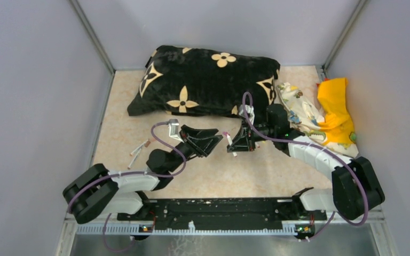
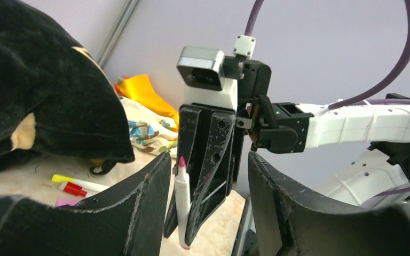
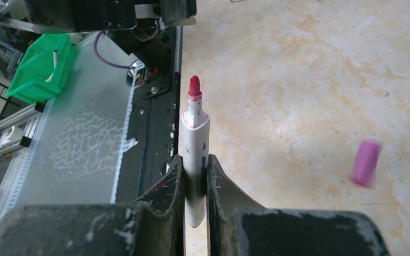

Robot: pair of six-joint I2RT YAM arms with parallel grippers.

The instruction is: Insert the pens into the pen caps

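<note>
My right gripper is shut on the white body of an upright pen point(image 3: 195, 136), whose bare reddish-pink tip point(image 3: 194, 85) points up, uncapped. The pink pen cap point(image 3: 365, 163) appears off to the right in the right wrist view, blurred, apart from the pen and over the table. In the left wrist view a pink patch of the cap point(image 2: 68, 202) shows low on the left, partly covered by my finger. Facing the pen, my left gripper is open with nothing between its fingers; the pen stands beyond them.
A yellow-capped pen point(image 2: 80, 183) and a red-capped pen point(image 2: 75, 189) lie on the table near the black cushion point(image 1: 208, 80). Loose pens point(image 1: 137, 149) lie at the left. Cloths point(image 1: 333, 112) fill the back right. Table front centre is clear.
</note>
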